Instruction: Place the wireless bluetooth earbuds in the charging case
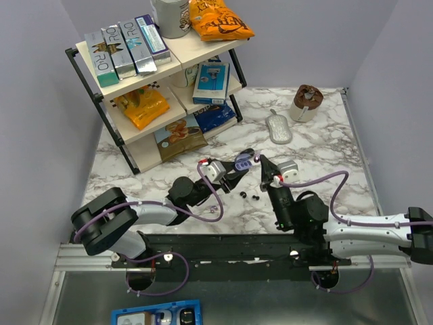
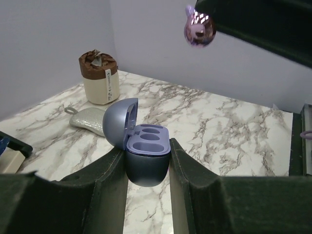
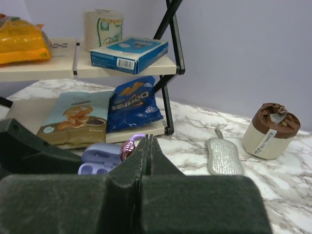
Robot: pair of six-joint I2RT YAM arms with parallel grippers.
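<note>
My left gripper (image 1: pixel 235 175) is shut on the open charging case (image 2: pixel 146 156), its lid (image 2: pixel 114 122) tipped up at the left and its lavender slots (image 2: pixel 148 141) facing upward. My right gripper is shut, with a shiny pink earbud (image 3: pixel 127 148) at its fingertips. In the left wrist view that earbud (image 2: pixel 199 29) hangs above and to the right of the case, apart from it; in the top view the two are close together. Small black pieces (image 1: pixel 243 195) lie on the marble table below.
A shelf rack (image 1: pixel 128 122) with packets and boxes stands at the back left. A silver pouch (image 1: pixel 278 128) and a brown-topped container (image 1: pixel 306 105) are at the back right. The table's right side is mostly clear.
</note>
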